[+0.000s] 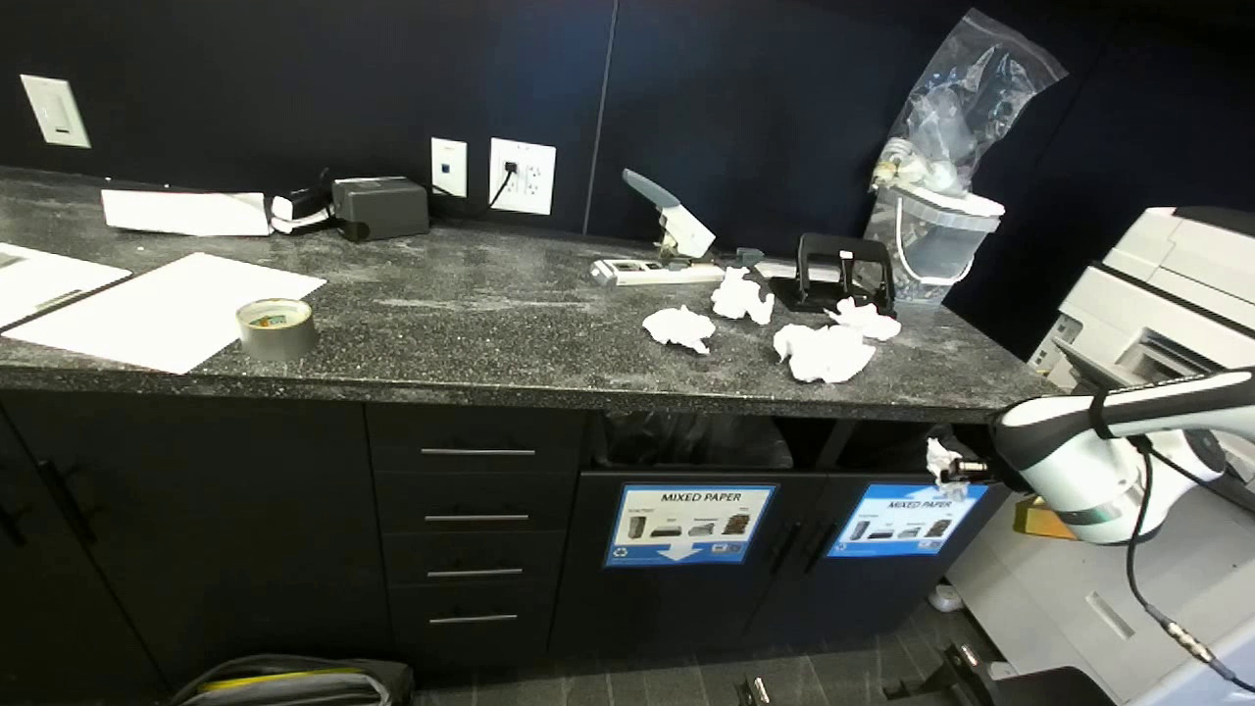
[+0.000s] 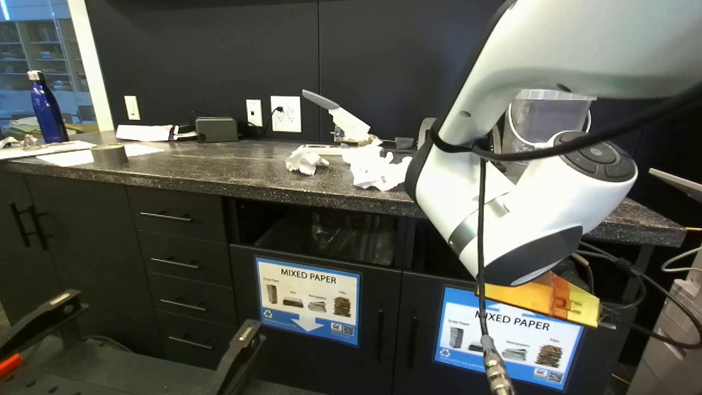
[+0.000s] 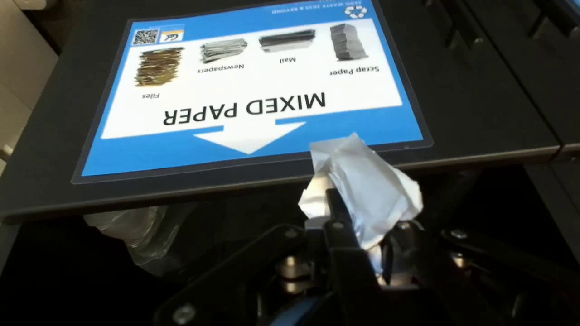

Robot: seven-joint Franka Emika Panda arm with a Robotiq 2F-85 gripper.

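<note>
A crumpled piece of white paper [image 3: 375, 190] is gripped by my gripper, whose fingers are shut on it. In the wrist view the paper overlaps the front edge of the right cabinet's opening, close to the blue-and-white MIXED PAPER sign [image 3: 250, 117]. From exterior view 1 the held paper [image 1: 941, 461] shows just left of the gripper [image 1: 967, 471], below the countertop and before that opening. Several more crumpled papers [image 1: 824, 351] lie on the counter's right part. The arm hides the gripper in exterior view 2.
Above the opening runs the countertop edge [image 1: 706, 406]; a second opening with a plastic liner [image 1: 694, 439] is at left. A stapler [image 1: 665, 241], hole punch [image 1: 841, 271] and clear bucket [image 1: 935, 241] stand at the back. A printer [image 1: 1165, 306] is close on the right.
</note>
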